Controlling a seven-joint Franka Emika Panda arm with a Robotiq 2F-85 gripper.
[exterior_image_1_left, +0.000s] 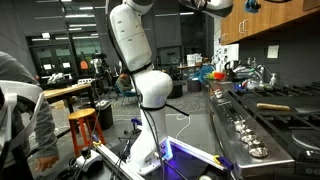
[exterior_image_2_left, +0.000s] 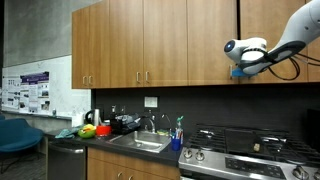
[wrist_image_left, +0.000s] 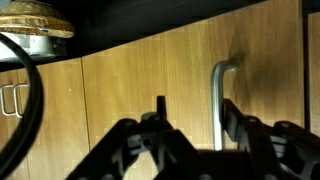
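Observation:
A metal bar handle (wrist_image_left: 217, 100) stands out from a wooden cabinet door (wrist_image_left: 140, 85) in the wrist view. My gripper is partly open around it, with the handle between the fingers and close to the right finger (wrist_image_left: 229, 115). Contact on that side cannot be made out clearly. In exterior view 2, my gripper (exterior_image_2_left: 236, 72) is up at the lower edge of the wall cabinets (exterior_image_2_left: 210, 45), and the handle there is too small to tell apart. The door looks shut.
Below the cabinets are a stove (exterior_image_2_left: 250, 165) and a sink (exterior_image_2_left: 152, 140). A wooden-handled tool (exterior_image_1_left: 273, 107) lies on the stovetop. An orange stool (exterior_image_1_left: 82, 116) stands at the left, with part of a person (exterior_image_1_left: 45, 150) at the frame edge.

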